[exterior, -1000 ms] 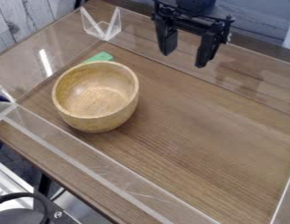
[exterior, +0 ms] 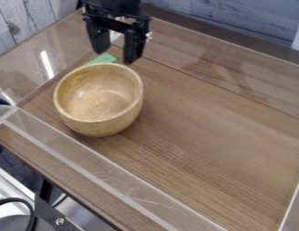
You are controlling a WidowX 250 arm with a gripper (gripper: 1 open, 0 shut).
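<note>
My gripper (exterior: 116,47) hangs at the top centre-left, dark and angular; whether it is open or shut is hard to tell. Below it a small green object (exterior: 98,60) lies on the wooden table, just behind a large tan wooden bowl (exterior: 99,117), which looks empty. The gripper is above and behind the bowl, close to the green object, partly covering a small pale object behind it.
The wooden table (exterior: 212,135) is clear across its middle and right. A clear strip runs along the near left edge, with black cables (exterior: 25,212) at the lower left corner. A wall stands at the top left.
My gripper has moved from the upper right leftward to above the green object. The bowl and green object have stayed in place.
</note>
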